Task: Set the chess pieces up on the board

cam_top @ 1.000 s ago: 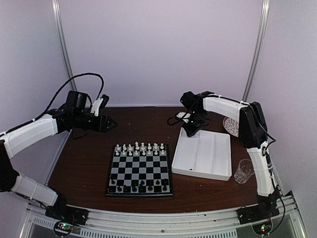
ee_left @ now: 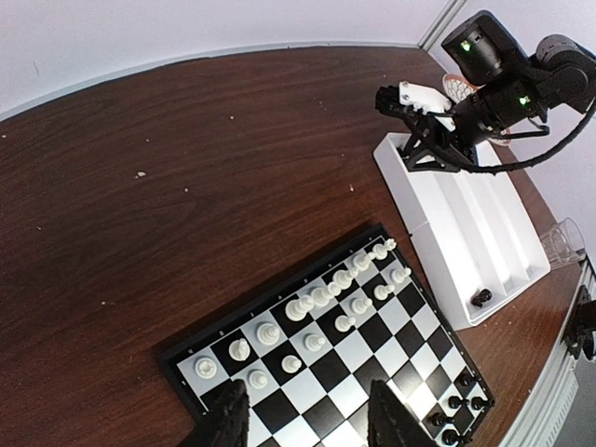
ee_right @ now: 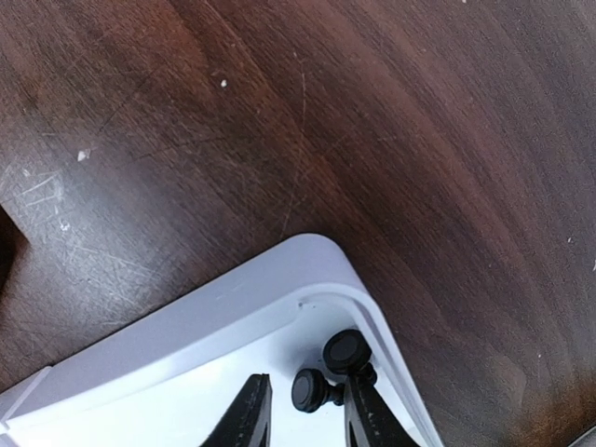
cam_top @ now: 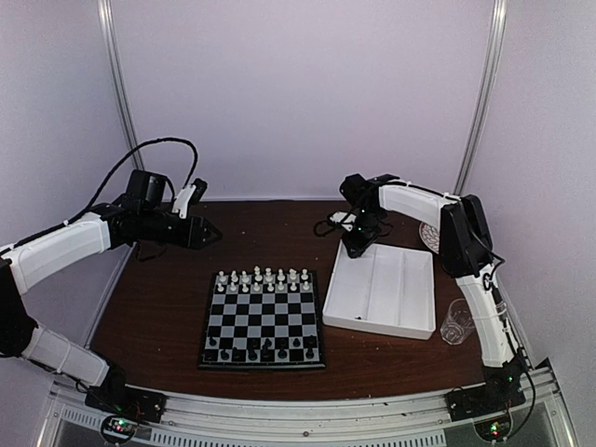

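Note:
The chessboard (cam_top: 264,319) lies on the table with white pieces (ee_left: 321,295) in rows along its far side. Several black pieces (cam_top: 266,354) stand along its near side. In the far-left corner of the white tray (ee_right: 270,321), two black pieces lie close together: one piece (ee_right: 346,351) against the tray wall, the other piece (ee_right: 308,391) on its side. My right gripper is over that corner, fingers apart, with the lying piece showing between and beyond them; no grip shows. High at the left, beyond the board, my left gripper is open and empty.
Another small black piece (ee_left: 481,297) rests at the tray's near end. A clear glass (cam_top: 457,321) stands right of the tray, and a patterned plate (cam_top: 429,237) is behind it. The table left of the board is bare.
The left arm and the board look unchanged.

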